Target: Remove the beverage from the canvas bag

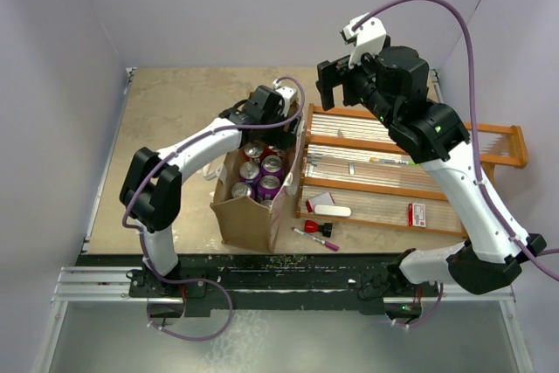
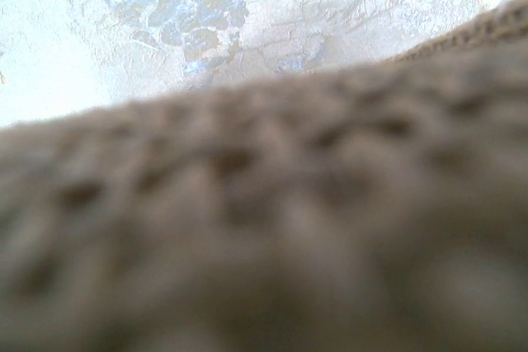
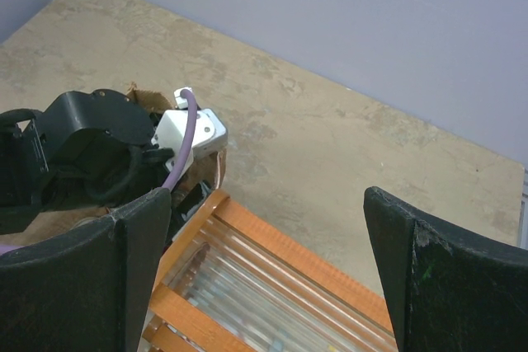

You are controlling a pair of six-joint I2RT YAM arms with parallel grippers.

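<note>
A brown canvas bag (image 1: pixel 240 229) stands upright, holding several purple and red cans (image 1: pixel 269 186). My left gripper (image 1: pixel 285 128) reaches down into the bag's back end; in the left wrist view brown woven fabric (image 2: pixel 264 228) fills the lower part, blurred, and its fingers are hidden. My right gripper (image 1: pixel 336 76) hangs open and empty above the wooden rack at the right; in the right wrist view its two fingers (image 3: pixel 82 286) frame the rack and the left arm.
A wooden rack (image 1: pixel 384 189) lies right of the bag, with small boxes on it. A red tool (image 1: pixel 319 228) and a marker (image 1: pixel 314 240) lie at the front. The table's left side is clear.
</note>
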